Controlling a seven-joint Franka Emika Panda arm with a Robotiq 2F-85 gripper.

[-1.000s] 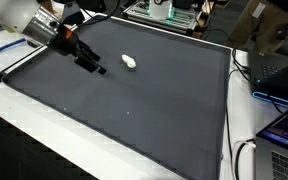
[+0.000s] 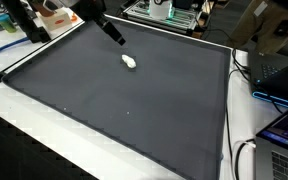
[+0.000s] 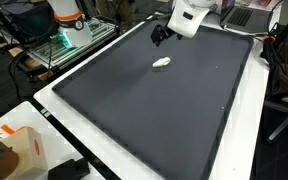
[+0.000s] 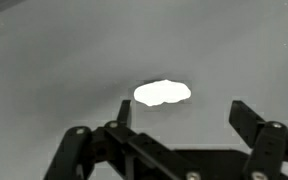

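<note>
A small white oblong object (image 4: 162,93) lies flat on the dark grey board, centred between and just ahead of my fingers in the wrist view. In exterior view 1 the white object (image 2: 129,61) rests near the board's far side, with my gripper (image 2: 116,34) above and beside it. From the second exterior view, the gripper (image 3: 166,36) hangs a short way beyond the white object (image 3: 162,62), apart from it. My fingers stand wide open with nothing between them.
The dark grey board (image 2: 134,110) is otherwise bare, with wide free room around the white object. Laptops (image 2: 274,125) stand off its right side in exterior view 1. A cable (image 2: 238,150) runs along that edge.
My gripper has moved across the board toward its far side. The white object has not moved.
</note>
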